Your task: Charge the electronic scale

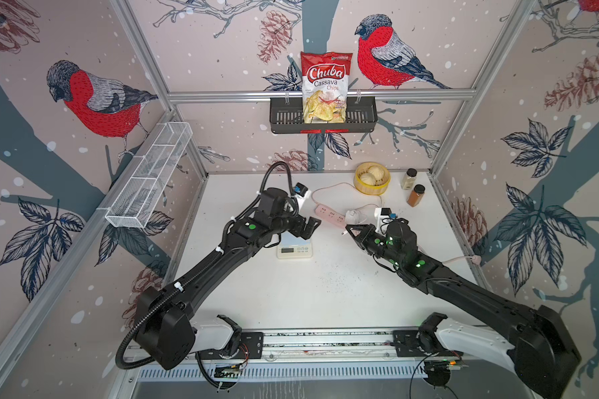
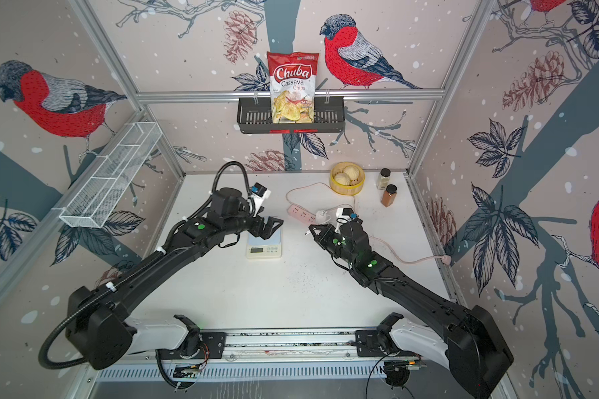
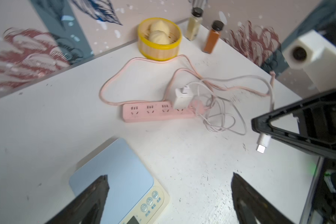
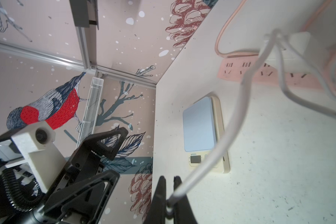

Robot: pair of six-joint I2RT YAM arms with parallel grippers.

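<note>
The electronic scale (image 3: 111, 175), with a pale blue plate and cream panel, lies on the table below my left gripper (image 1: 308, 229), which is open and empty. A pink power strip (image 3: 145, 111) behind it carries a white charger (image 3: 182, 99) with a white cable. My right gripper is shut on that cable, right of the scale and above the table; its white connector (image 3: 262, 143) hangs just below the fingers in the left wrist view.
A steamer of buns (image 3: 158, 52) and two spice jars (image 3: 212, 37) stand at the back right. A wire basket (image 1: 146, 176) is on the left wall. The front of the table (image 1: 332, 292) is clear.
</note>
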